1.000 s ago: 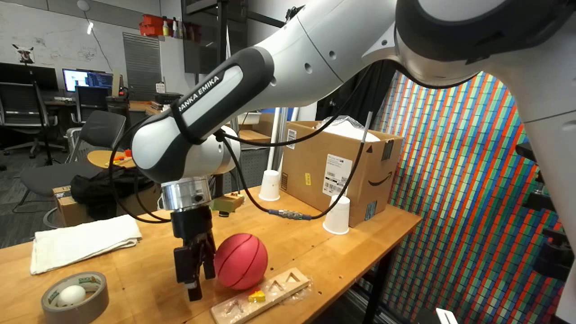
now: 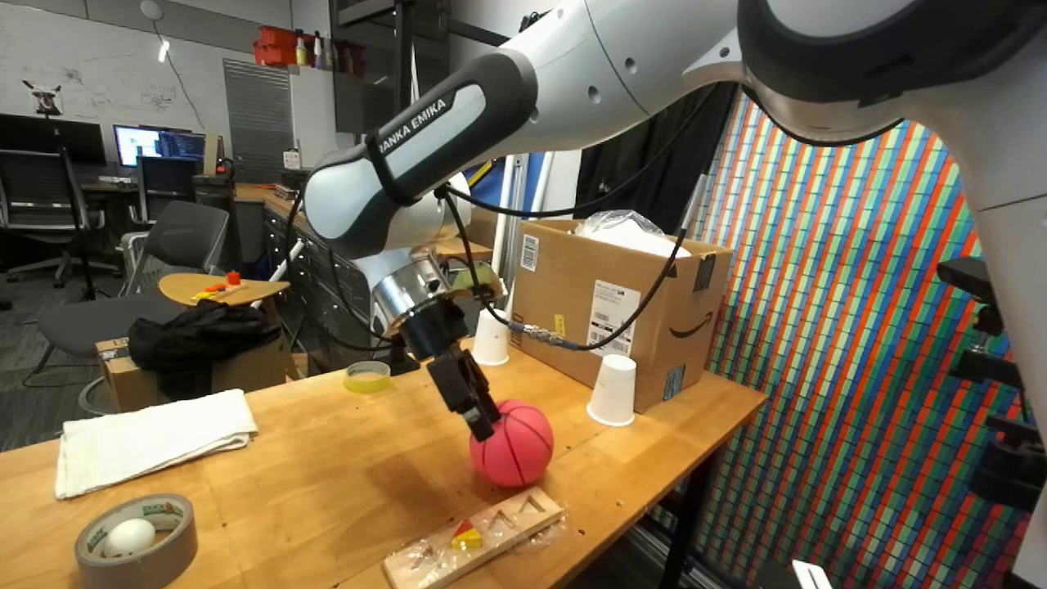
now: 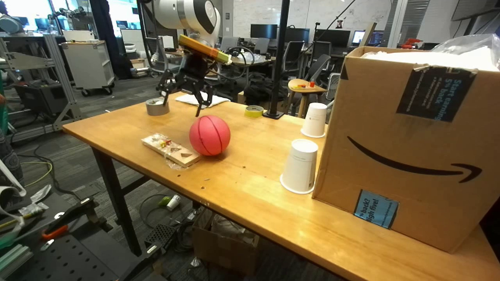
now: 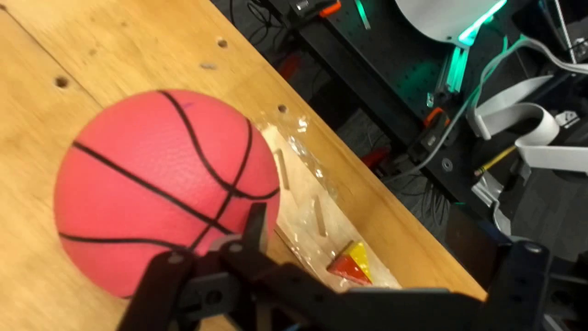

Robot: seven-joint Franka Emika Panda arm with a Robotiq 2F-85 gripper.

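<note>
A pink ball [image 2: 513,443] with black lines rests on the wooden table, close to the wooden shape board [image 2: 476,540]. In exterior view 2, my gripper [image 3: 181,107] hangs tilted above and left of the ball [image 3: 209,136], its fingers spread wide with nothing between them. One fingertip [image 3: 199,111] is near the ball's upper side; whether it touches cannot be told. The wrist view has the ball [image 4: 165,187] at left, partly covered by a finger [image 4: 254,223]. A red and yellow piece [image 4: 353,264] sits on the board.
Two white upside-down cups [image 3: 300,166] stand by a large cardboard box [image 3: 403,140]. A grey tape roll [image 2: 137,550] surrounds a white ball; a white cloth [image 2: 152,440] and a yellow tape roll [image 2: 367,377] lie farther back. The table's middle is mostly clear.
In exterior view 1, the gripper has risen and swung right, going from upright to tilted. The pink ball has shifted right, toward the cups. The board has stayed put.
</note>
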